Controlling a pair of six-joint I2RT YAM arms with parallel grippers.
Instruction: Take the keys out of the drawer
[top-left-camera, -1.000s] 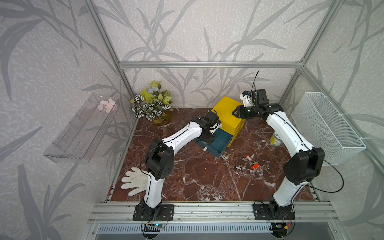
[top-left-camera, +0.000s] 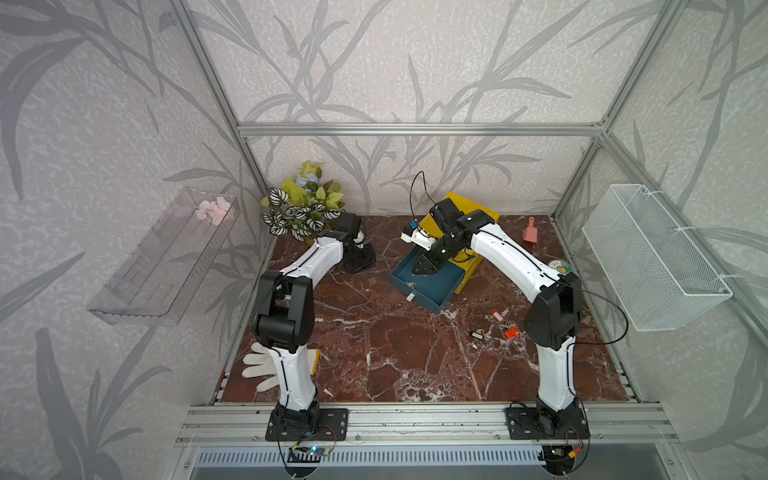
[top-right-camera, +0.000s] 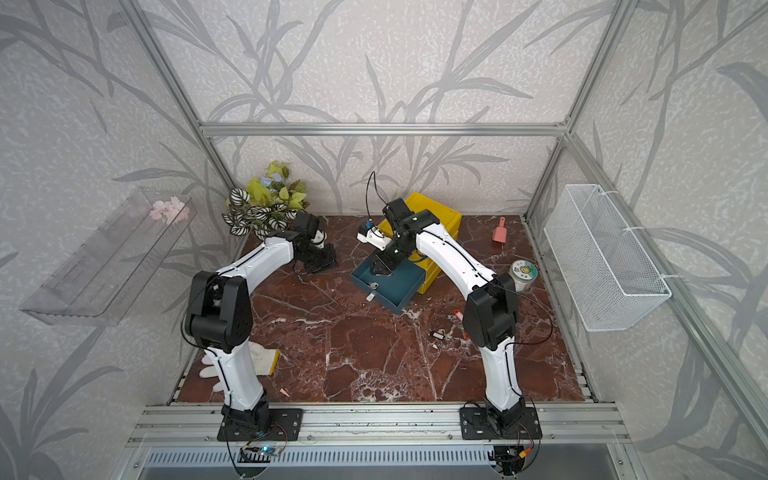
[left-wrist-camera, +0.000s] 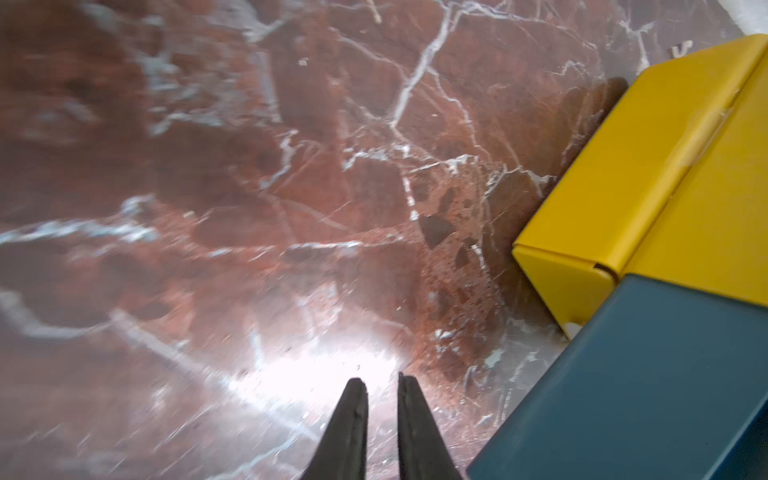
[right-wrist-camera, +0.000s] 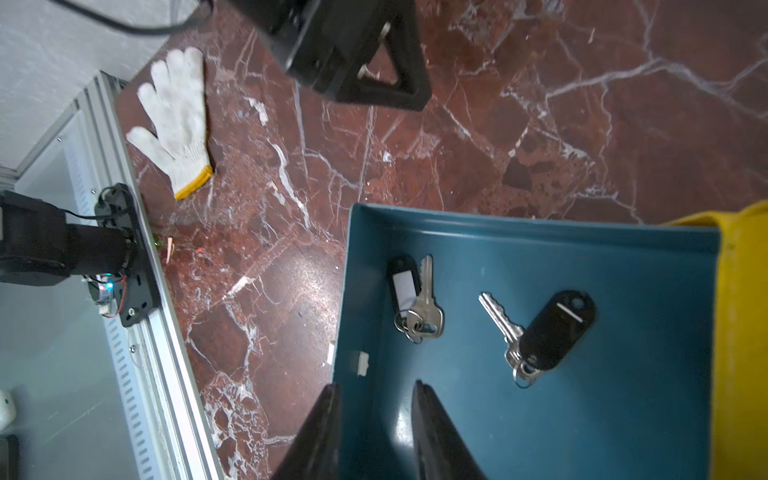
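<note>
A teal drawer (top-left-camera: 432, 296) is pulled out of a yellow cabinet (top-right-camera: 428, 209). In the right wrist view it holds two key sets: keys with a black tag (right-wrist-camera: 428, 308) near the drawer's outer end, and keys under a larger black tag (right-wrist-camera: 556, 332) toward its middle. My right gripper hangs over the drawer, open, nothing visible between its fingers. My left gripper is left of the drawer over bare table, partly open and empty.
A potted plant (top-left-camera: 304, 208) stands back left. A white glove (right-wrist-camera: 176, 120) lies front left, small red items (top-left-camera: 512, 333) right of the drawer, a round can (top-right-camera: 523, 272) at the right. The front middle is mostly clear.
My left gripper has withdrawn from over the drawer toward the back left. My right arm has moved left and down from above the cabinet to over the drawer.
</note>
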